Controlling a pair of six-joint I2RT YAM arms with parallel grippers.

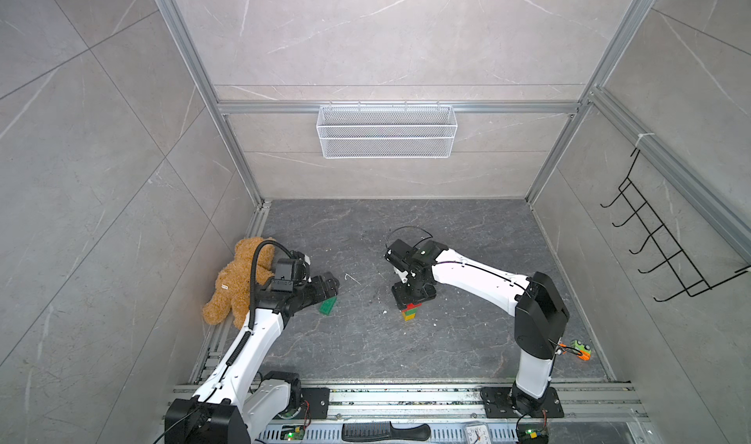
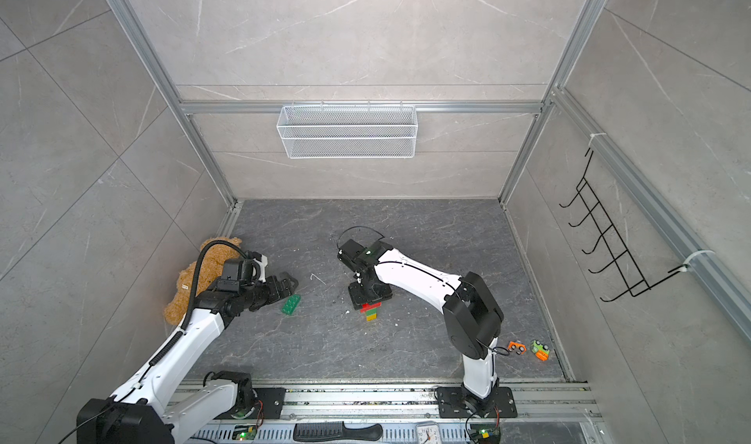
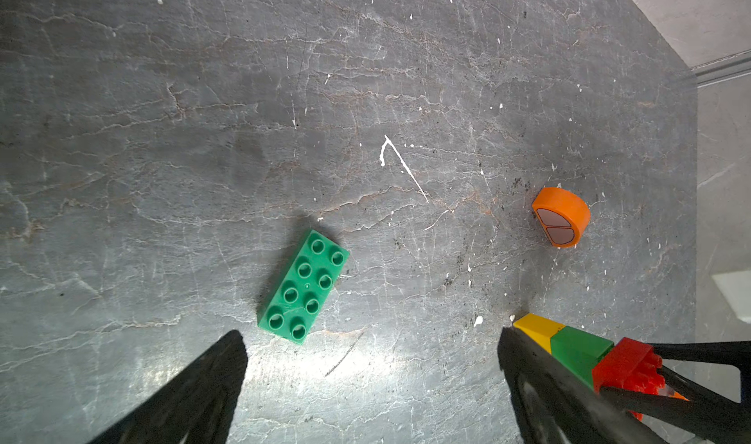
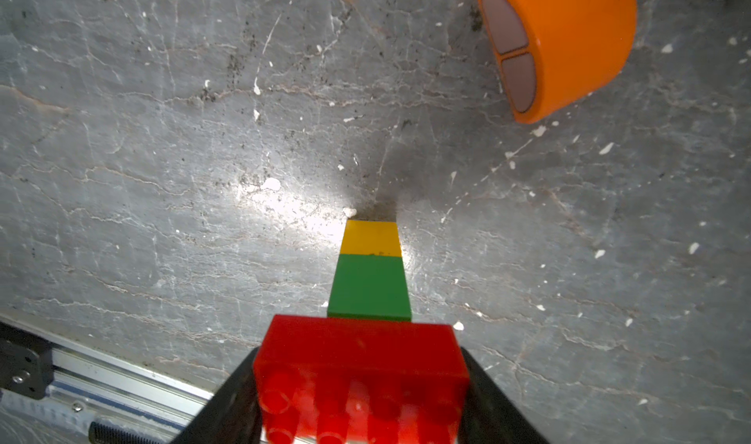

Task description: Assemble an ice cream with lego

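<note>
A red brick [image 4: 360, 358] is held in my right gripper, whose fingers press on its two sides. Directly under the red brick comes a green block [image 4: 369, 286], and below that a yellow block [image 4: 371, 238] at the floor, forming a short tower. Whether the red brick is seated on the green one cannot be told. On the floor to the left lies a long green brick [image 3: 305, 286], studs up. My left gripper is open above the floor near that brick, nothing between its fingers. A rounded orange piece [image 3: 561, 217] stands behind the tower.
A brown teddy bear [image 1: 234, 283] sits against the left wall beside my left arm. Small orange and green toys [image 2: 539, 350] lie at the front right. Between the green brick and the tower the floor is bare.
</note>
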